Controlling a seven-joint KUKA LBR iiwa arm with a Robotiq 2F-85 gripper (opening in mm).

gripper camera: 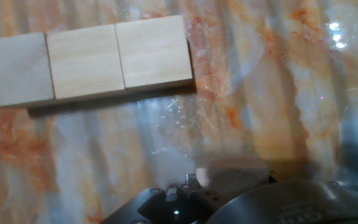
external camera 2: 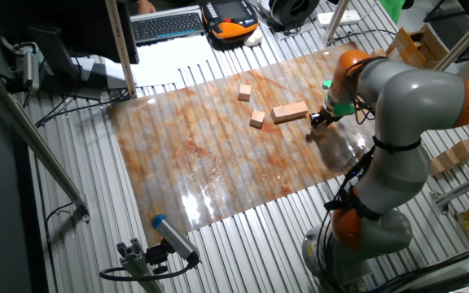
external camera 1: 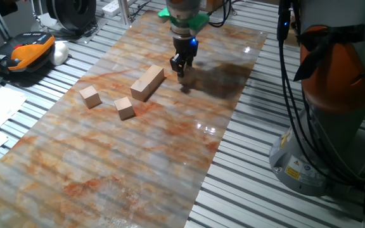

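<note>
Three wooden cubes stand flush in a row [external camera 1: 147, 83] on the marbled sheet; the seams between the cubes [gripper camera: 86, 60] show in the wrist view. Toward the sheet's left edge in exterior view 1 lie two loose cubes, one farther left [external camera 1: 90, 97] and one nearer the row [external camera 1: 124, 108]. My gripper [external camera 1: 181, 68] points down over the sheet, to the right of the row. A pale wooden block [gripper camera: 232, 175] shows at its fingers in the wrist view, partly covered by the gripper body; the fingers appear shut on it. Its contact with the fingers is mostly hidden.
The marbled sheet [external camera 2: 210, 167] is bare across its near and left parts. An orange-and-black device [external camera 1: 24, 56] and a keyboard [external camera 2: 168, 26] lie beyond its edge. A camera on a stand [external camera 2: 175, 238] rises near the sheet's corner.
</note>
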